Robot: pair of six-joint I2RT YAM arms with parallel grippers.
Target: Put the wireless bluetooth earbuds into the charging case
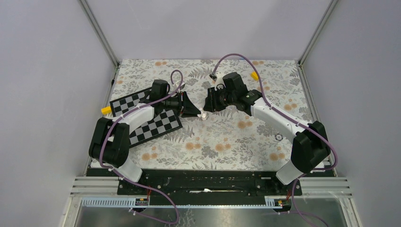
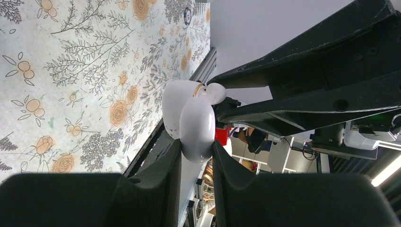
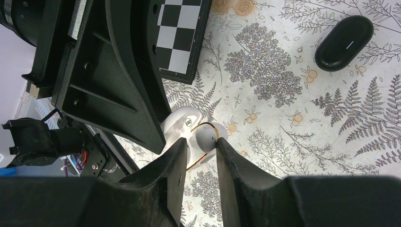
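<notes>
The white charging case [image 1: 204, 116] is held by my left gripper [image 1: 197, 113] between the two arms, its lid raised. In the left wrist view a glossy white rounded piece [image 2: 196, 127] sits at my left fingertips [image 2: 196, 146]. My right gripper [image 1: 208, 106] is right beside the case; in the right wrist view its fingertips [image 3: 222, 144] are at a small white rounded piece [image 3: 205, 137], apparently an earbud, at the case's gold-rimmed opening. Whether it is seated or gripped is unclear.
A checkered board [image 1: 161, 124] lies under the left arm. A black oval object [image 3: 344, 42] lies on the table. Yellow blocks [image 1: 106, 110] are at the edges. The lower middle of the table is clear.
</notes>
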